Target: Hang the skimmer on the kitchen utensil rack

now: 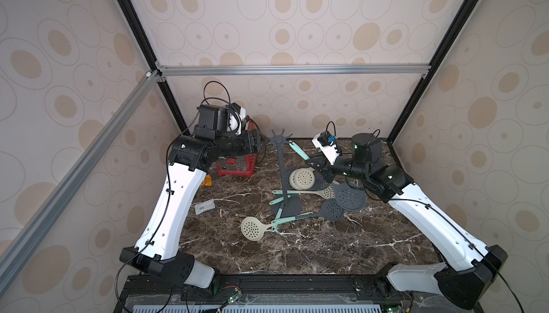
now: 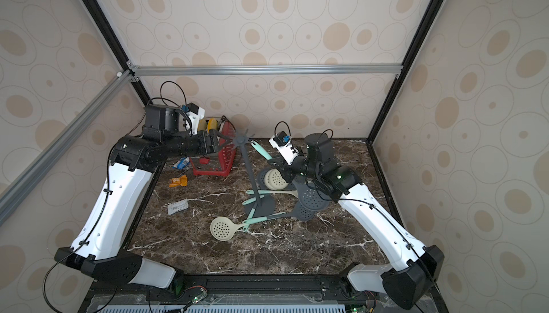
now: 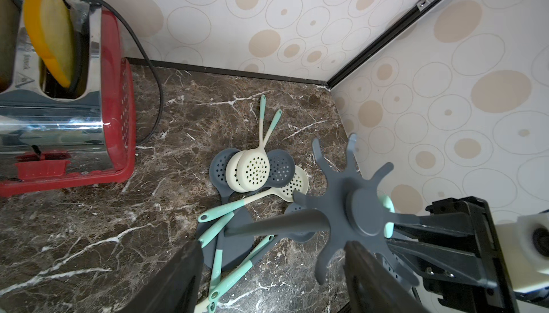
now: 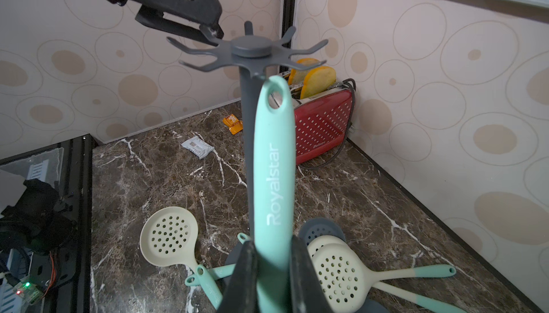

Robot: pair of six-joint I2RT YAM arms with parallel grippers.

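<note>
The grey utensil rack (image 1: 279, 140) stands upright mid-table, its hooked top fanning out. My right gripper (image 1: 313, 163) is shut on the mint handle of a skimmer (image 4: 273, 187), whose hole end is raised just right of the rack's hooks. The grey skimmer head (image 1: 350, 197) shows below that gripper. My left gripper (image 1: 257, 140) is at the rack's top left; in the left wrist view its blurred fingers stand apart, with the rack's hooks beyond them and nothing visibly held.
Several skimmers (image 1: 254, 227) lie around the rack's base. A red toaster (image 2: 217, 170) stands behind left, near an orange packet (image 2: 178, 181) and a white packet (image 2: 178, 206). The front table is mostly clear.
</note>
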